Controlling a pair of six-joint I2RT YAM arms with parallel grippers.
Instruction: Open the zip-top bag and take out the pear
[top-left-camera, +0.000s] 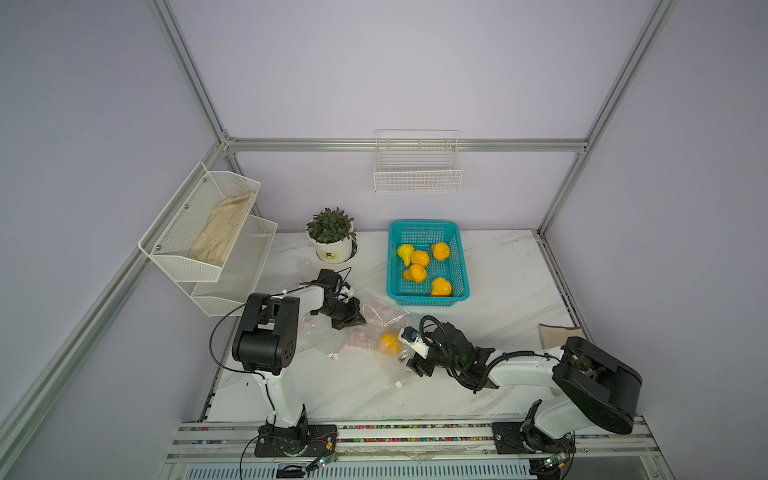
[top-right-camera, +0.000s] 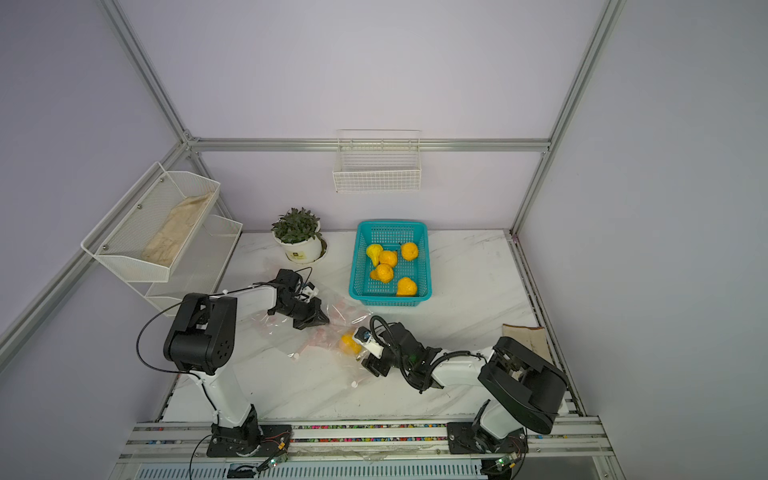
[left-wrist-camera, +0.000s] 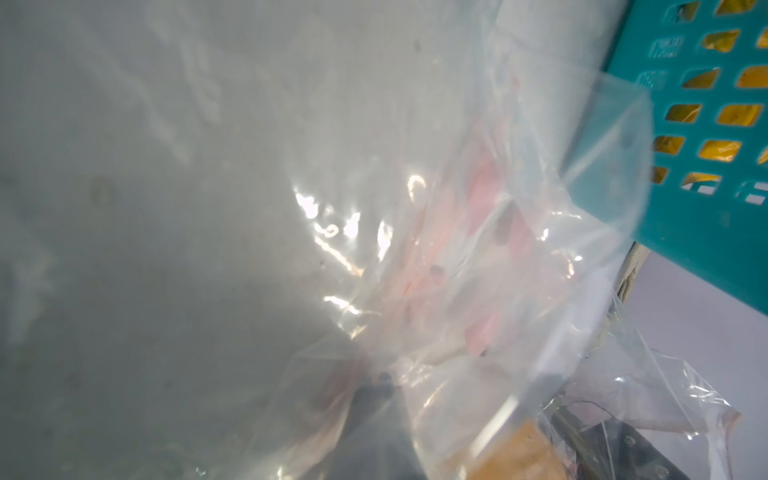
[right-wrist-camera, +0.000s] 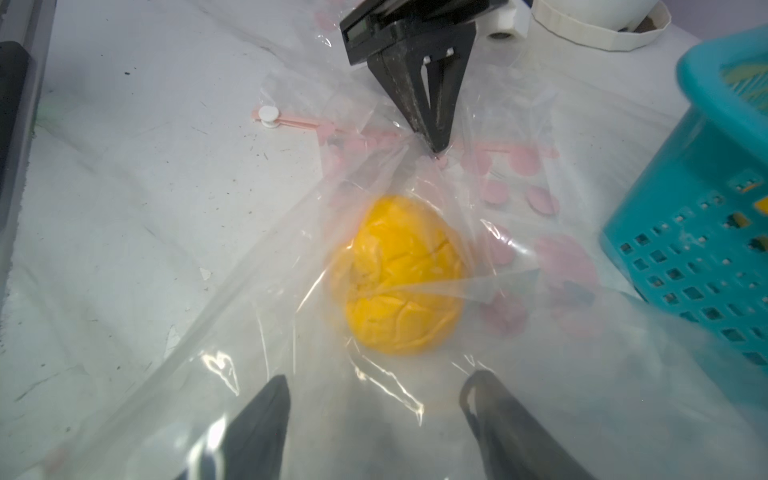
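Observation:
The yellow pear (right-wrist-camera: 404, 272) lies inside the clear zip top bag (right-wrist-camera: 320, 344), under its film, between my two grippers. Pink dots and a pink zip strip with a white slider (right-wrist-camera: 269, 116) show on the bag. The film gathers in folds at the tip of my left gripper, which is shut on it beyond the pear. My right gripper stands open on the pear's near side, no fruit between its fingers. Film lies around those fingers; whether they are inside the bag I cannot tell. From above, the pear (top-left-camera: 389, 343) sits close to the right gripper.
A teal basket (top-left-camera: 466, 276) holding several yellow fruits stands just behind the bag. A potted plant (top-left-camera: 329, 229) is at the back left, near a white wire rack (top-left-camera: 192, 260). The front of the table is clear.

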